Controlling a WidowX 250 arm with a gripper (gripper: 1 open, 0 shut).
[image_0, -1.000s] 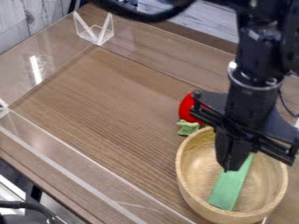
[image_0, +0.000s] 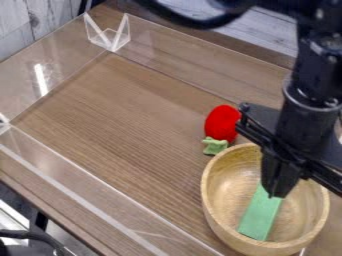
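Observation:
My gripper (image_0: 275, 170) is shut, with nothing seen between its dark fingers, and hangs over the tan wooden bowl (image_0: 227, 200) at the lower right. A flat green piece (image_0: 258, 215) lies inside the bowl, its upper end partly hidden by the gripper. A red round object (image_0: 222, 123) sits behind the bowl, with a small green object (image_0: 214, 146) just in front of it.
A wooden table (image_0: 107, 120) fills the scene, clear across its middle and left. A clear plastic item (image_0: 108, 32) stands at the back left. Cables lie off the table's lower left edge.
My gripper has shifted and turned slightly over the bowl. The bowl, the green piece and the red object look unmoved.

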